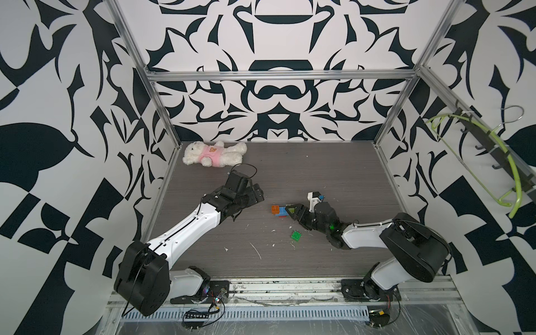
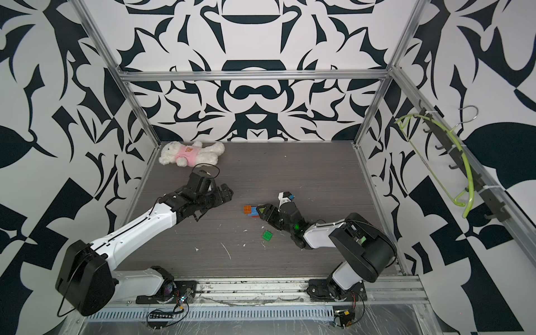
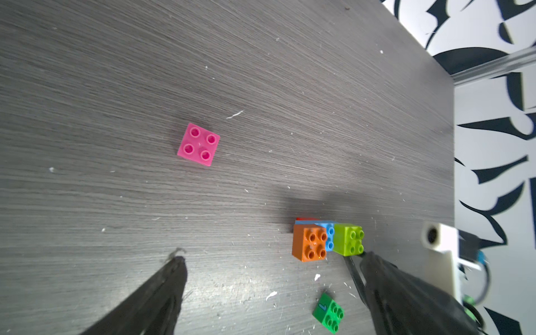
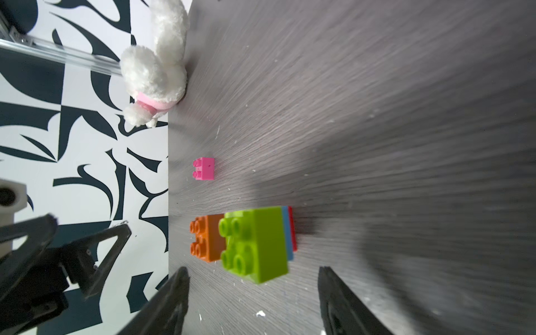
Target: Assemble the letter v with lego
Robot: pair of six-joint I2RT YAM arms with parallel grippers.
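Note:
An assembled cluster of orange (image 3: pixel 308 243), blue (image 3: pixel 329 237), red and light green (image 3: pixel 348 240) bricks sits at the table's centre. A separate green brick (image 3: pixel 327 312) lies in front of it, and a pink brick (image 3: pixel 198 144) lies alone beyond it in the left wrist view. My left gripper is open above the table, left of the cluster, with nothing between its fingers. My right gripper is open just beside the light green end of the cluster, its fingers apart.
A white teddy bear (image 1: pixel 223 156) in a pink shirt lies at the back left. The back right of the table (image 1: pixel 335 167) is clear. A green hanger hangs on the right wall.

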